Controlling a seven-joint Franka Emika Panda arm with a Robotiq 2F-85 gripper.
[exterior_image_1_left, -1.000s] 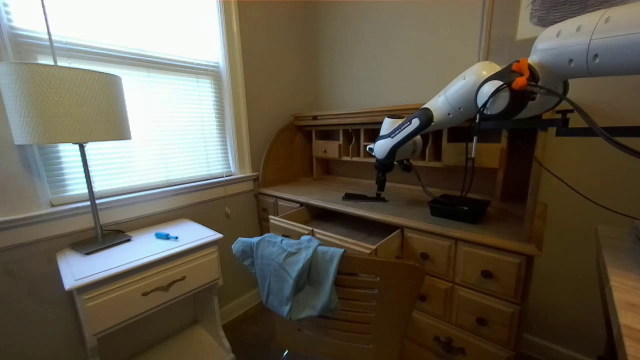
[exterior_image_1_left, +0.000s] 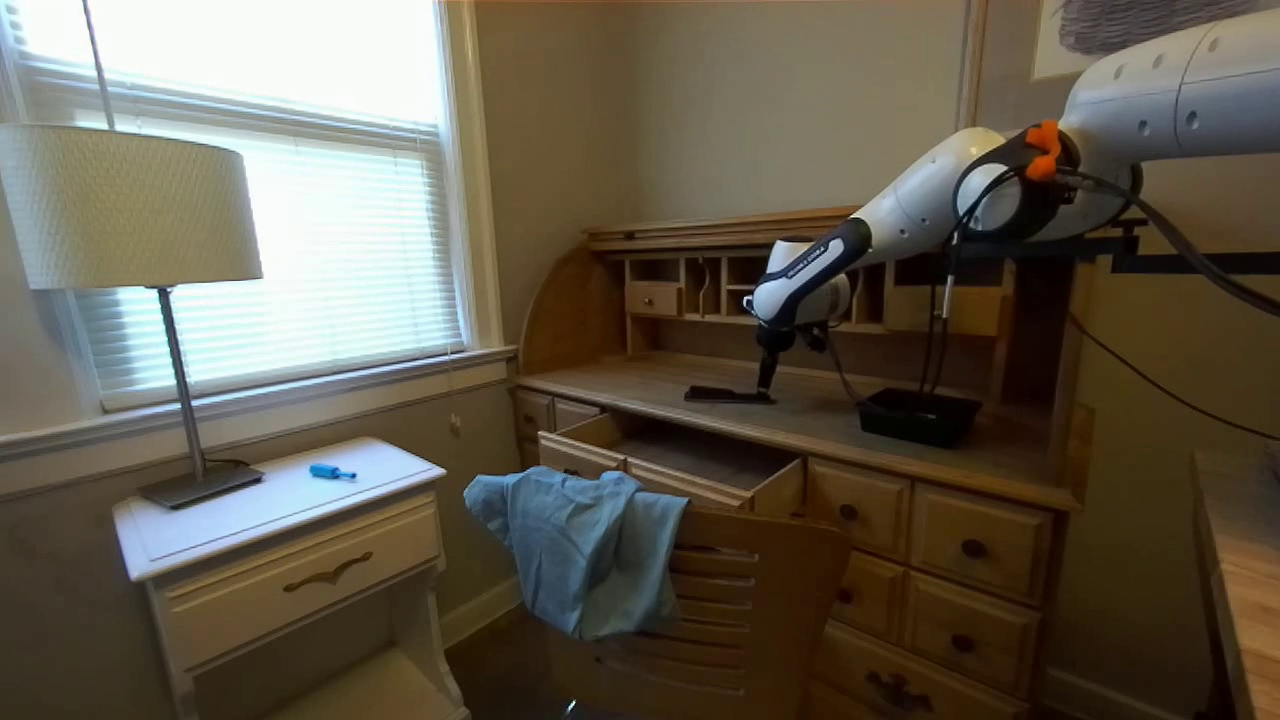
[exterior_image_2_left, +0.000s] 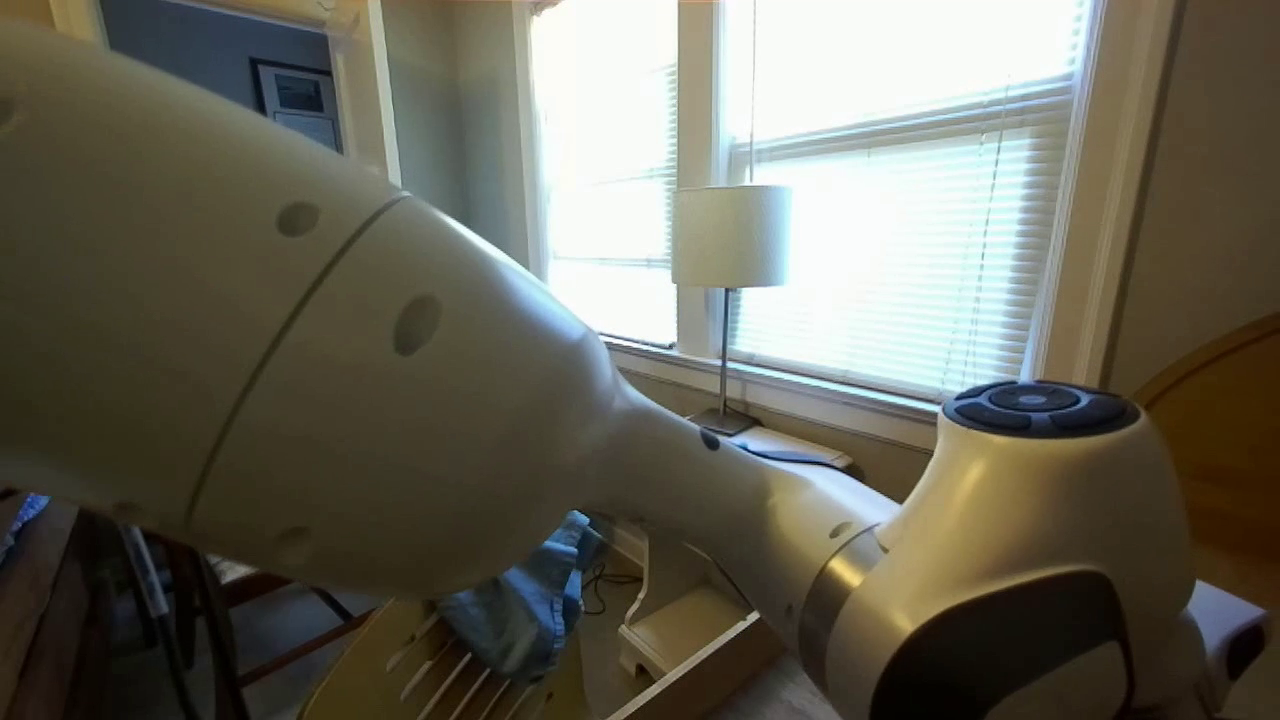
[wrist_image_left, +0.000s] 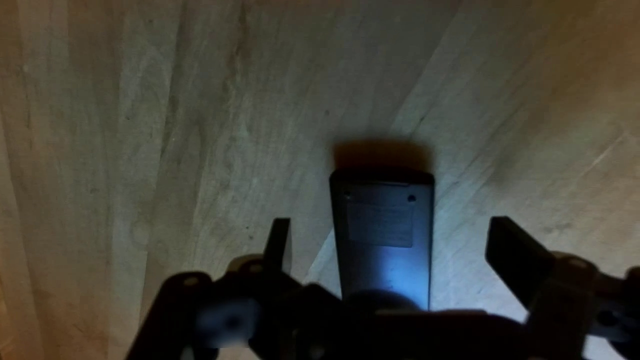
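Note:
A dark, flat, remote-like object (wrist_image_left: 384, 240) lies on the wooden desktop (wrist_image_left: 180, 150). The wrist view shows my gripper open, its two fingers apart on either side of the object with bare wood between each finger and its edges. The object's near end is hidden behind the gripper body. In exterior view 1 the same dark object (exterior_image_1_left: 716, 394) rests on the desk, and my gripper (exterior_image_1_left: 765, 391) points down at its right end. Exterior view 2 shows the arm, with the gripper out of sight.
A black tray (exterior_image_1_left: 918, 418) stands on the desk to the right. Below the desktop a drawer (exterior_image_1_left: 708, 462) is pulled out, and a chair (exterior_image_1_left: 756, 588) with a blue cloth (exterior_image_1_left: 588, 540) is in front. A blue item (exterior_image_1_left: 332, 472) lies on the white nightstand. Desktop left of the object is clear.
In exterior view 1 the gripper has shifted slightly to the right and tilted a little. The dark object and the surroundings look unmoved.

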